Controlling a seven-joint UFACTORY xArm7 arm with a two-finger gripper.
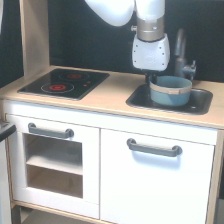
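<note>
A blue-grey pot (171, 97) with a tan rim sits upright in the dark sink (134, 99) on the right of the counter. Just above the pot's left side, my gripper (150, 78) points down from the white hand. Its dark fingertips are small and close to the pot's rim. I cannot tell whether they touch or grip it, nor how the fingers stand.
On the left, the counter (112, 93) bears a black stovetop (64, 83) with red rings. A dark faucet (181, 58) rises behind the pot. Below are an oven with a glass front (54, 165) and a white cabinet door (150, 185), both with dark handles. Bare counter lies between stovetop and sink.
</note>
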